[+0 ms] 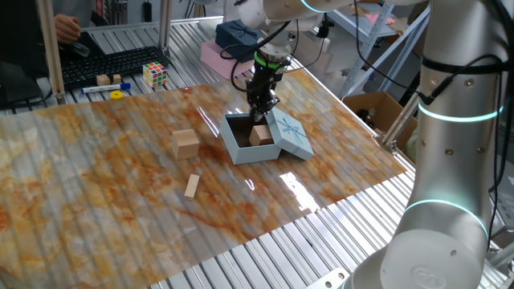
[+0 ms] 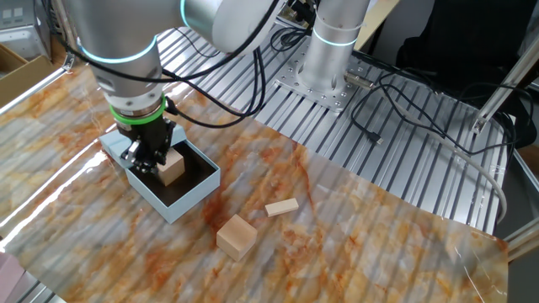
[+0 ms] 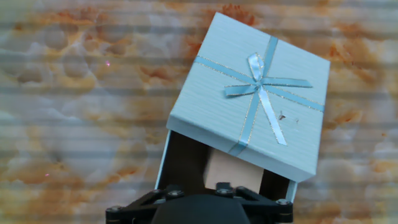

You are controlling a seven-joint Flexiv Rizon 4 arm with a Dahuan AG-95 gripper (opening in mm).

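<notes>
A light blue box [image 1: 255, 156] stands uncovered in part, with a wooden cube [image 1: 259, 135] inside it. Its lid [image 1: 291, 135], tied with a blue ribbon bow, leans askew across one side; in the wrist view the lid [image 3: 205, 99] overlaps the box and part of the cube [image 3: 233, 171]. My gripper [image 1: 261, 111] points down over the box's far side. In the wrist view the fingertips of my gripper stand apart, with nothing seen held between them. Whether they touch the box is unclear.
Another wooden cube [image 1: 185, 144] and a flat wooden block [image 1: 192, 186] lie on the marbled tabletop [image 1: 96, 201], away from the box. Behind are a Rubik's cube [image 1: 155, 75], a keyboard [image 1: 112, 68], and a pink box [image 1: 221, 63]. The near left tabletop is clear.
</notes>
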